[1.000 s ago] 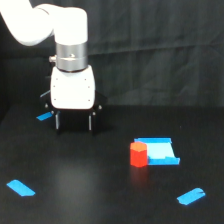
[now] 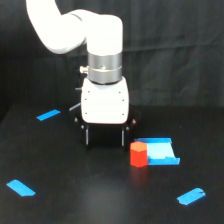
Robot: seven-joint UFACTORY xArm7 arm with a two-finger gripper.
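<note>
In the camera view, a small red block (image 2: pixel 138 154) sits on the dark table at the near left corner of a blue-edged square (image 2: pixel 164 151) with a pale inside. To the left of the block and farther back, my gripper (image 2: pixel 105 136) hangs pointing down from the white arm. Its two thin dark fingers stand wide apart, with nothing between them. The block and the gripper are apart.
Strips of blue tape lie on the table (image 2: pixel 100 190): one strip (image 2: pixel 48 115) at the back left, another strip (image 2: pixel 20 188) at the front left, and a third strip (image 2: pixel 191 196) at the front right. The front middle is clear.
The arm and its gripper have moved to the right, closer to the red block, and sit a little lower in view. The block and the blue-edged square have stayed in place.
</note>
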